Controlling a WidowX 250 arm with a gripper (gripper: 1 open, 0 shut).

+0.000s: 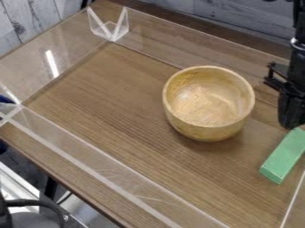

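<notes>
A black gripper [286,114] reaches in at the right edge, its tip low over the wood above a green rectangular block [281,156]. Whether its fingers are apart cannot be made out. Left of it sits a round, pale wooden bowl [208,102], which looks empty.
The wooden table [113,134] is clear across its left and front. A clear plastic piece [109,27] stands at the back left. Black cables or parts [30,218] lie at the bottom left corner.
</notes>
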